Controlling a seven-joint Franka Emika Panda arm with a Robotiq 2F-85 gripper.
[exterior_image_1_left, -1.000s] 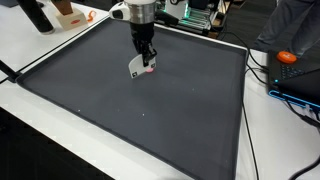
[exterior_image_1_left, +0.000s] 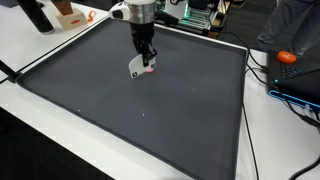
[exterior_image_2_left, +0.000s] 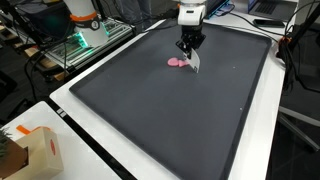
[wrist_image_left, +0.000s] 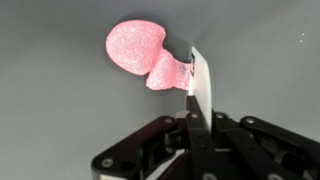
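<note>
In the wrist view a thin white card-like piece (wrist_image_left: 202, 82) stands nearly edge-on between the fingertips, and my gripper is shut on it. From outside, the same white piece (exterior_image_2_left: 194, 63) hangs below the gripper (exterior_image_2_left: 190, 44), close to the dark mat. A pink rounded object (wrist_image_left: 137, 47) with a narrower end lies on the mat just beside it. That narrow end meets the white piece in the wrist view; whether they touch, I cannot tell. In exterior view 1 the white piece (exterior_image_1_left: 138, 67) hides most of the pink object.
The dark mat (exterior_image_1_left: 110, 100) is clear around these things, with white table edges about it. A beige box (exterior_image_2_left: 45, 155) stands at the near left corner in exterior view 2. An orange-topped dark device (exterior_image_1_left: 288, 70) lies off the mat's right side.
</note>
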